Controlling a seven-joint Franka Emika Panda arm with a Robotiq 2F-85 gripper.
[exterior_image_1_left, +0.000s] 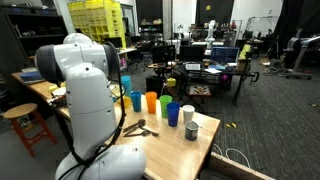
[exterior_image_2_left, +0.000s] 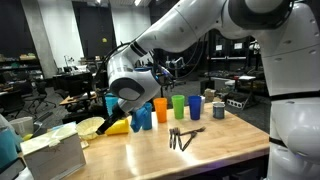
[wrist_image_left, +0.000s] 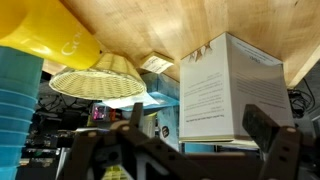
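Observation:
My gripper is open, with nothing held between its dark fingers. In the wrist view it hangs over a white printed box (wrist_image_left: 208, 92), a round woven basket (wrist_image_left: 95, 84) and a yellow object (wrist_image_left: 48, 27). From exterior view 2, the gripper (exterior_image_2_left: 103, 118) is above the table's left part, near the basket (exterior_image_2_left: 90, 128) and the yellow object (exterior_image_2_left: 119, 127), with the white box (exterior_image_2_left: 52, 156) closer to the camera. Exterior view 1 does not show the fingers clearly.
A row of cups includes an orange cup (exterior_image_1_left: 151, 102), a green cup (exterior_image_1_left: 166, 106), a blue cup (exterior_image_1_left: 173, 115) and a white cup (exterior_image_1_left: 187, 114). A grey mug (exterior_image_1_left: 191, 130) stands nearby. Dark utensils (exterior_image_2_left: 184, 138) lie mid-table. The near right tabletop (exterior_image_2_left: 235, 145) is clear.

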